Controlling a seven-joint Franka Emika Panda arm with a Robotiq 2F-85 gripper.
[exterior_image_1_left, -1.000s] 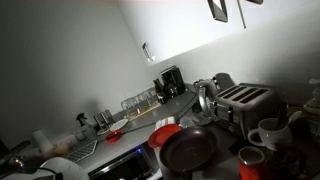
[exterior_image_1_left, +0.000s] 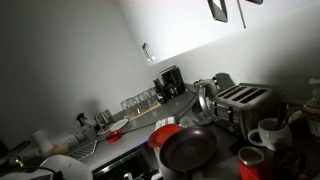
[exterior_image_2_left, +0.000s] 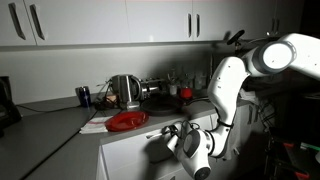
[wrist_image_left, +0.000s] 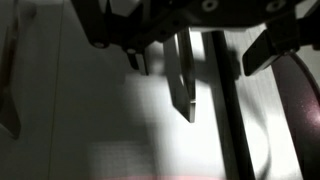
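My gripper (exterior_image_2_left: 178, 134) is in front of the white cabinet face (exterior_image_2_left: 125, 158), just below the counter edge in exterior view 2. Its dark fingers stand wide apart at the top of the wrist view, one finger (wrist_image_left: 140, 55) left of centre and the other (wrist_image_left: 275, 45) at right, so it is open. A narrow flat bar (wrist_image_left: 182, 85), perhaps a handle, shows between them against a pale panel. Whether it touches a finger cannot be told. A dark frying pan (exterior_image_1_left: 188, 148) rests on the counter beside a red plate (exterior_image_1_left: 164, 134).
A toaster (exterior_image_1_left: 243, 104), a white mug (exterior_image_1_left: 271, 134) and a red canister (exterior_image_1_left: 252, 162) crowd the counter near the pan. A kettle (exterior_image_2_left: 126, 90) stands behind the red plate in exterior view 2. White cupboards (exterior_image_2_left: 115, 22) hang overhead. The counter's left end (exterior_image_2_left: 55, 135) is mostly clear.
At the bottom edge of exterior view 1, small pale parts near the pan have shifted slightly. The pan, plate and other counter items have stayed put.
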